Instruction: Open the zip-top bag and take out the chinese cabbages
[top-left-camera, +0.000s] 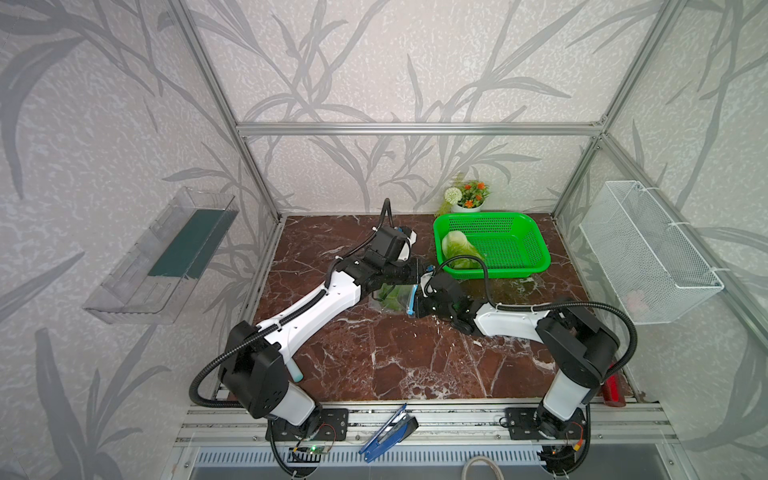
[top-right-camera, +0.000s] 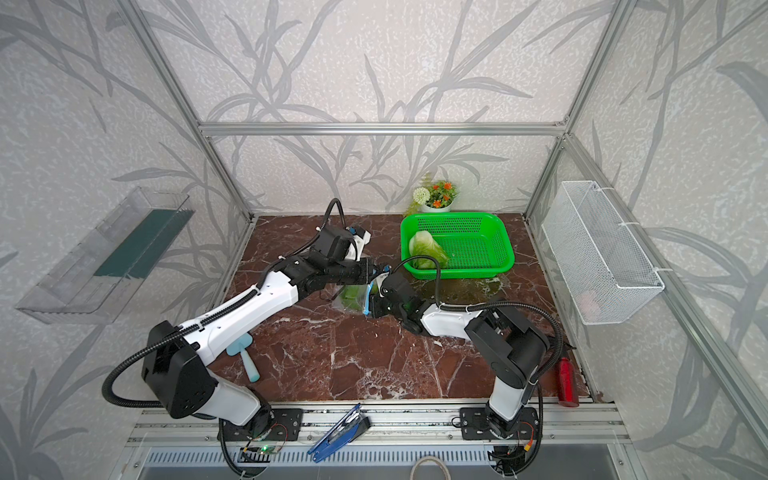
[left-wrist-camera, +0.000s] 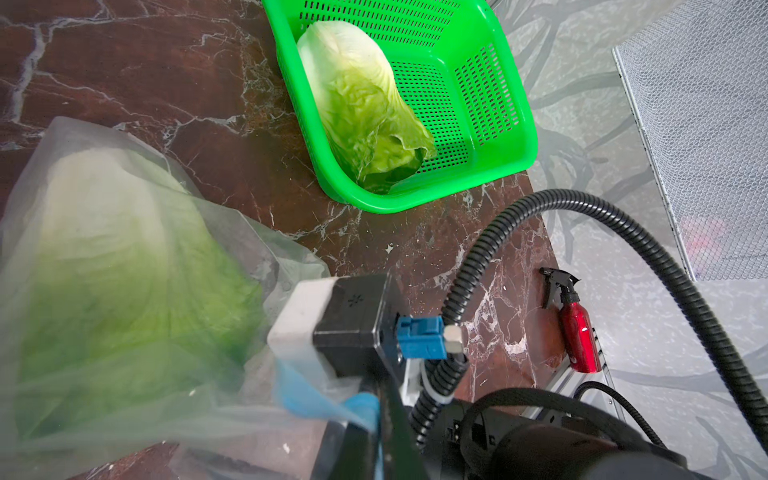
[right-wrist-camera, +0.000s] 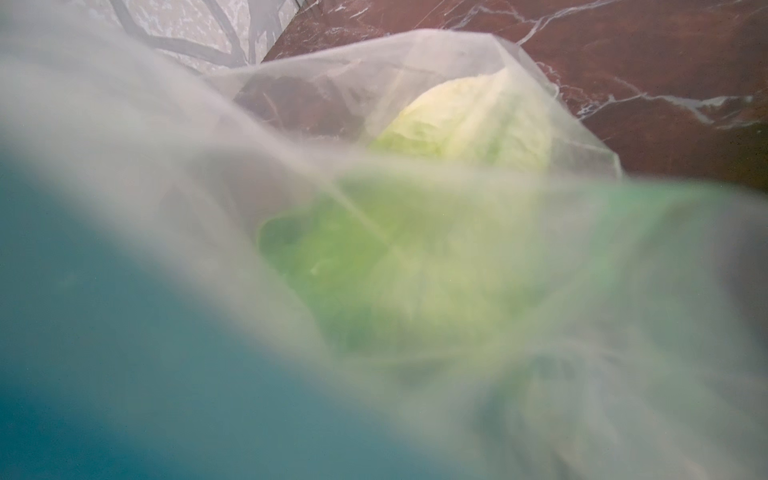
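A clear plastic bag with a blue top strip holds a Chinese cabbage on the table's middle. My left gripper is at the bag's top, its tips largely hidden in the top views. My right gripper is low beside the blue strip; bag film and blue fill much of its wrist view, so its fingers can't be made out. A second cabbage lies in the green basket, behind the grippers.
A flower pot stands at the back. A red spray bottle is at the right edge, a turquoise tool at the front left. Wire baskets hang on the side walls. The front middle of the table is clear.
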